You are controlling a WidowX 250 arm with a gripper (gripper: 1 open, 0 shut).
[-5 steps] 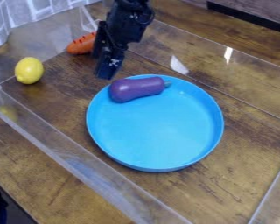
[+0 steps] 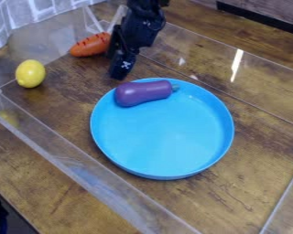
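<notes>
My gripper [image 2: 129,57] hangs open at the top centre, low over the wooden table beside an orange carrot [image 2: 91,44] at the upper left, which it partly overlaps in view. A purple eggplant [image 2: 142,91] lies on a blue plate [image 2: 161,137]. A yellow lemon-like object [image 2: 30,74] sits on the table at the left. Whether anything lies between the dark fingers is hard to see.
The table [image 2: 247,192] is bare to the right of the plate and at the lower left. Clear walls run along the left side.
My gripper has moved slightly to the right, away from the carrot. The plate, eggplant and yellow object have not moved.
</notes>
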